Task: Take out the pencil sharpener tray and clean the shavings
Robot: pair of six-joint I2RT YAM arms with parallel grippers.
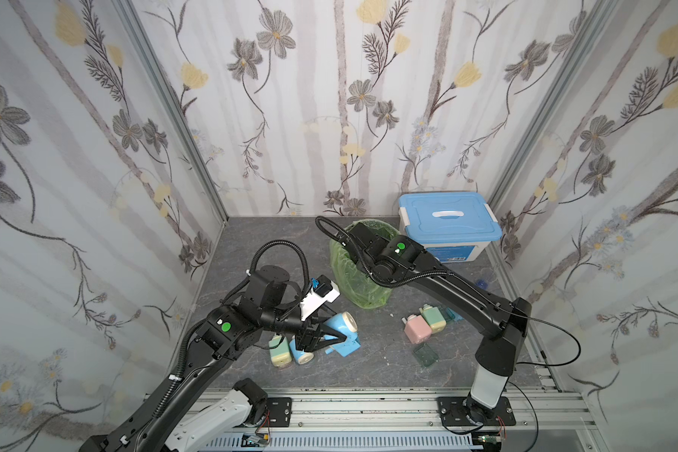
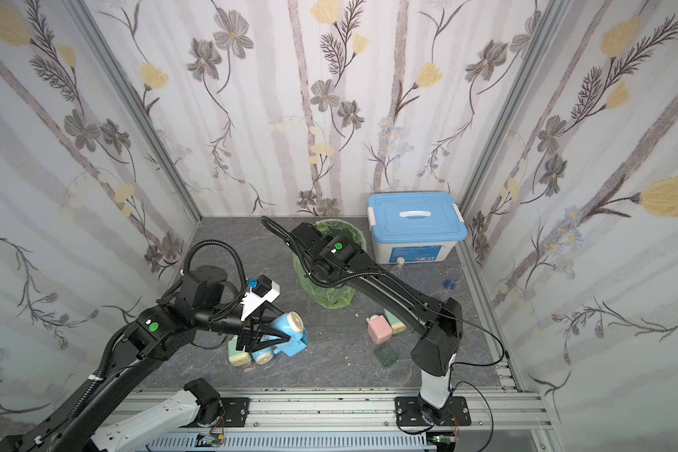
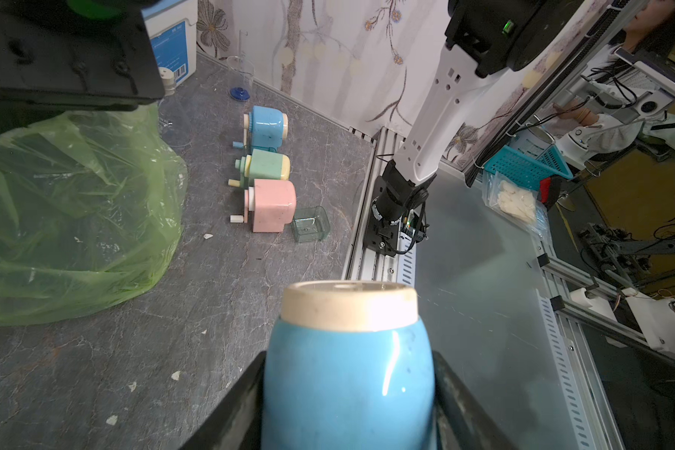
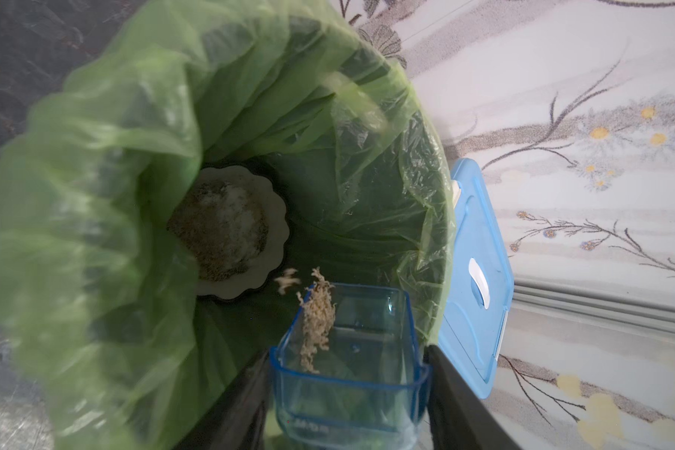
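My left gripper (image 1: 325,336) is shut on a blue sharpener body (image 3: 348,375), low over the table at front left. My right gripper holds a clear blue-rimmed tray (image 4: 363,352) tilted above the green-lined bin (image 4: 105,225); clumps of shavings (image 4: 316,318) sit along the tray's left side, some in mid-air. A paler round patch with debris shows at the bin's bottom. In the left wrist view stand blue (image 3: 266,127), green (image 3: 266,166) and pink (image 3: 272,204) sharpeners, with another clear tray (image 3: 309,225) beside them.
A lidded blue-and-white storage box (image 1: 448,218) stands at the back right. More sharpeners lie under the left arm at front left. Small scraps are scattered on the grey table (image 1: 241,248), which has bare room at back left.
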